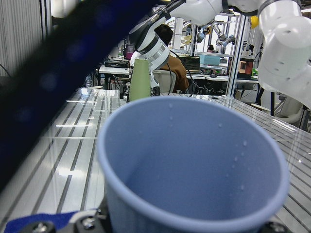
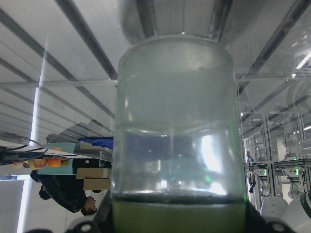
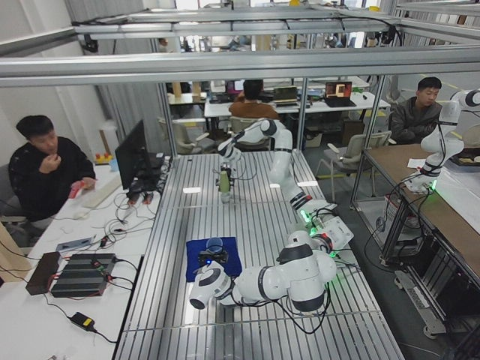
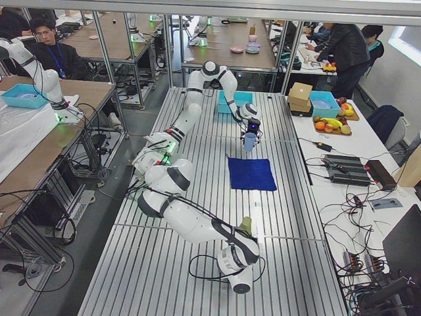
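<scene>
A light blue cup (image 4: 250,141) is held upright in my left gripper (image 3: 213,256), over or just beside a dark blue cloth (image 4: 252,173) on the slatted table; in the left wrist view the cup (image 1: 192,165) fills the foreground. At the far end in the camera left view, my right gripper (image 3: 224,181) is at a green-bodied bottle (image 3: 224,186) with a clear section. In the right wrist view this bottle (image 2: 177,131) fills the centre between the gripper's sides, apparently gripped; the fingertips are mostly hidden.
A blue bin (image 4: 233,102) stands at one table end. A side table holds cardboard boxes (image 4: 300,97), another blue bin (image 4: 323,104) and fruit (image 4: 334,126). Much of the slatted table (image 3: 195,217) is bare.
</scene>
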